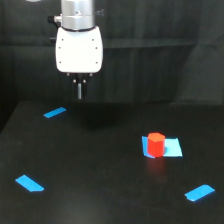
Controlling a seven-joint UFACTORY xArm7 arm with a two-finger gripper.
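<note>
A red block (155,145) rests at the right of the dark table, on or against a light-blue patch (173,148) that shows on both sides of it. Far from the block, at the upper left, my gripper (80,90) hangs below the white arm head, pointing down over the back of the table. Its fingers look like one thin line at this size, so whether they are parted is unclear. No object shows at their tips.
Blue tape strips lie at the back left (54,113), front left (29,183) and front right (199,192) of the black table. Its middle is bare. A dark curtain (150,60) hangs behind.
</note>
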